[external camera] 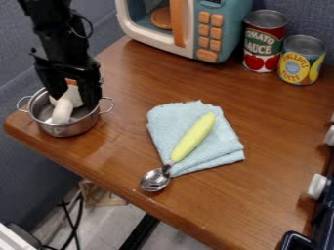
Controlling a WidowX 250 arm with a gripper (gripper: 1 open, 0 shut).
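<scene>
My black gripper (68, 83) hangs at the upper left, its lower end down over a steel pot (88, 117) with two side handles. In the pot are pale, cream-coloured pieces (62, 110), one just under the gripper. Whether the fingers hold a piece or stand open is hard to tell. A light blue cloth (213, 149) lies at the middle of the wooden table, with a spoon (155, 179) with a pale yellow handle across it.
A toy microwave (214, 35) stands at the back, beside a tomato can (263, 44) and a yellow can (300, 61). A dark appliance (317, 195) lines the right edge. The table (196, 215) is bare around the cloth.
</scene>
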